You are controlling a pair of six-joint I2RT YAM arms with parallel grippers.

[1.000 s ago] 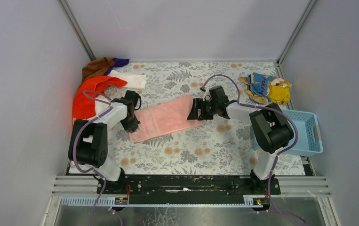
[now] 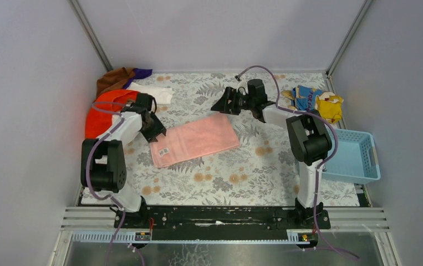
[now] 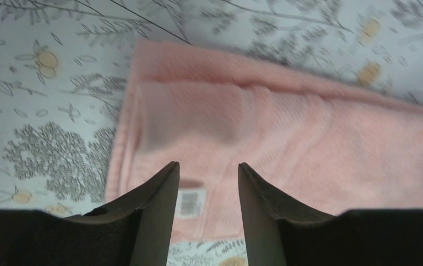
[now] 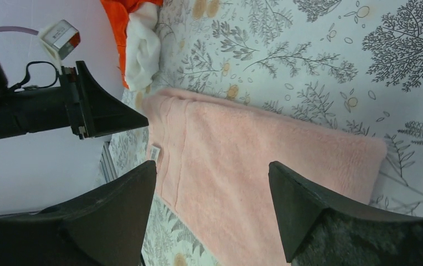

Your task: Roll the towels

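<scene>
A pink towel (image 2: 195, 139), folded into a long strip, lies slightly slanted in the middle of the table. Its white label (image 3: 190, 203) shows near the left end. Over that end hovers my left gripper (image 2: 158, 138), its two fingers (image 3: 162, 206) apart with only towel below. At the far edge, toward the towel's right end, is my right gripper (image 2: 214, 106); in the right wrist view (image 4: 214, 172) its fingers are spread wide and nothing sits between them. A loose fold (image 3: 192, 111) crosses the left end of the towel.
Orange, white and brown cloths (image 2: 115, 83) are heaped at the back left. Blue and yellow cloths (image 2: 314, 102) lie at the back right, behind a light blue basket (image 2: 350, 176). The patterned table is free in front of the towel.
Both grippers have shifted toward the back of the table, the right one also leftward. The towel's left end is now less covered, while its right end is uncovered.
</scene>
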